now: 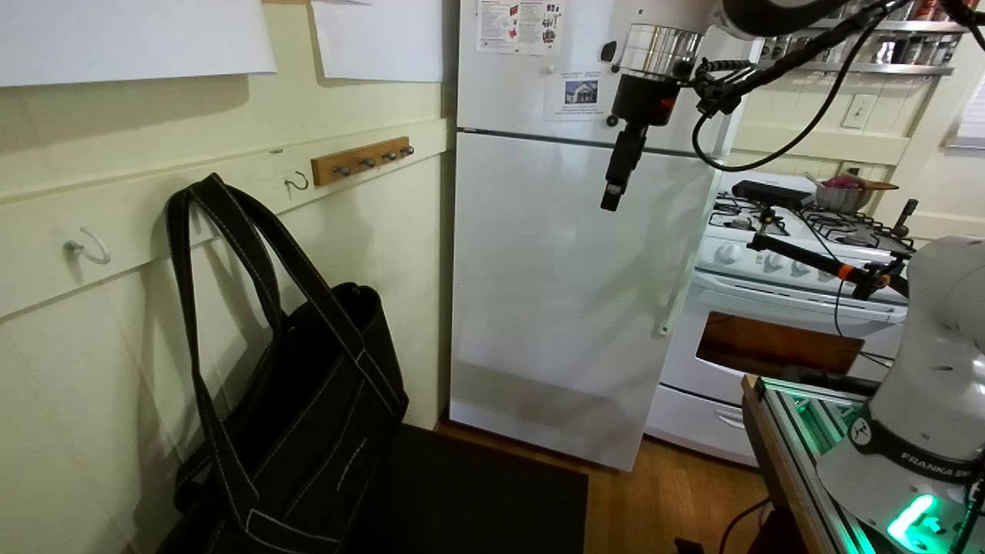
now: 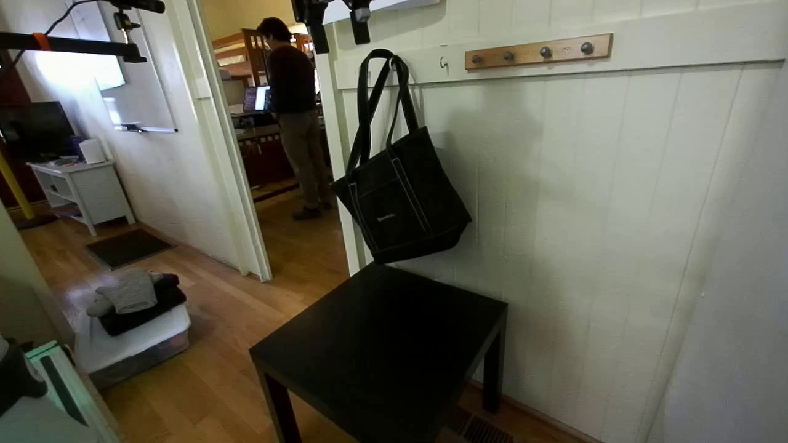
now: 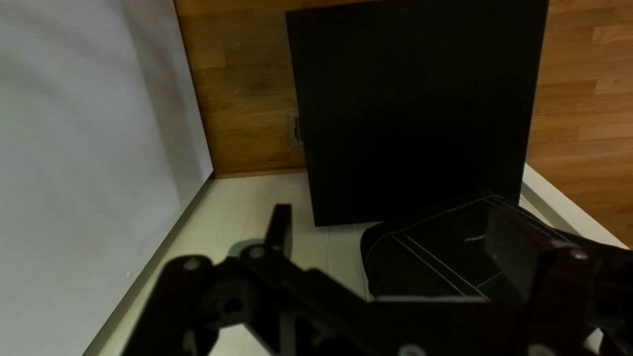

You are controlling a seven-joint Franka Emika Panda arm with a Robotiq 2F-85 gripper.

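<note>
A black tote bag (image 2: 406, 195) with white stitching hangs against the wall, its two long straps (image 2: 362, 111) looped up at a hook that they mostly hide. Its lower corner comes close to the black table (image 2: 369, 332); whether they touch I cannot tell. My gripper (image 1: 611, 195) points down in front of the fridge, well apart from the bag. At the top edge of exterior view 2 the gripper (image 2: 340, 38) shows two separated fingers with nothing between them. Looking down in the wrist view, the open gripper has the bag (image 3: 427, 255) below and to its right.
A wooden rack (image 1: 362, 161) with several knobs and two bare hooks, a white one (image 1: 92, 248) and a small metal one (image 1: 297, 181), are on the wall rail. The fridge (image 1: 554, 305) stands well behind the gripper. The tabletop is bare. A person (image 2: 292, 111) stands beyond the doorway.
</note>
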